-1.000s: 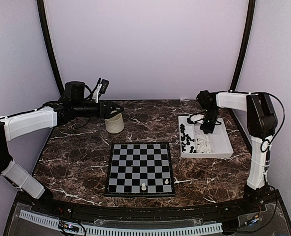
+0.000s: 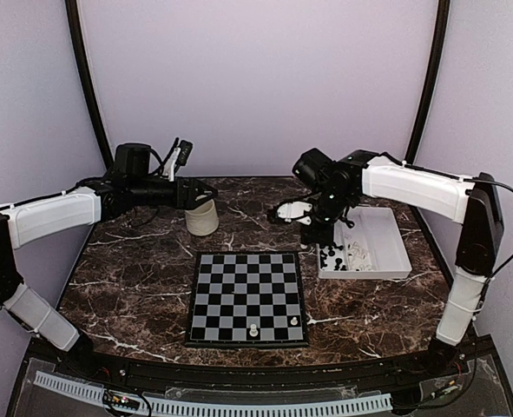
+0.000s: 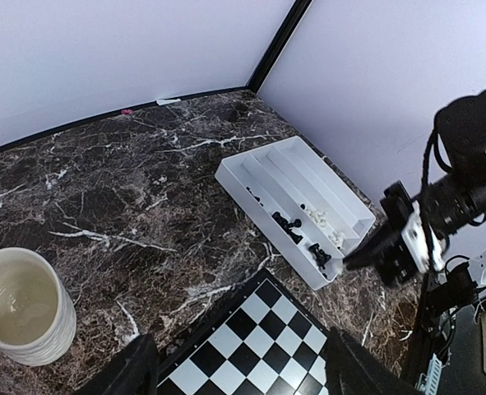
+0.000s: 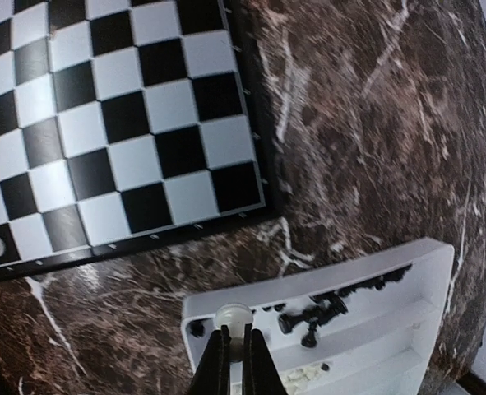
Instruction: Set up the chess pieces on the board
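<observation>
The checkered board [image 2: 247, 295] lies mid-table with two white pieces on its near rows: one piece [image 2: 253, 331] near the middle, another piece [image 2: 294, 321] toward the right. My right gripper is shut on a white chess piece [image 4: 233, 316], whose rounded end shows at the fingertips. In the top view that piece [image 2: 305, 247] hangs between the board's far right corner and the white tray [image 2: 388, 274]. Black pieces [image 3: 288, 226] and white pieces [image 2: 358, 256] lie in the tray's compartments. My left gripper stands open and empty, above the table's left side.
A whitish cup [image 2: 202, 220] stands at the back left, beneath my left gripper. The tray takes up the table's right side. Bare marble [image 2: 134, 278] lies left of the board, and more is free at the front right.
My right gripper has moved left from over the tray toward the board, with the white piece now showing below it. The left arm and the two pieces on the board have stayed put.
</observation>
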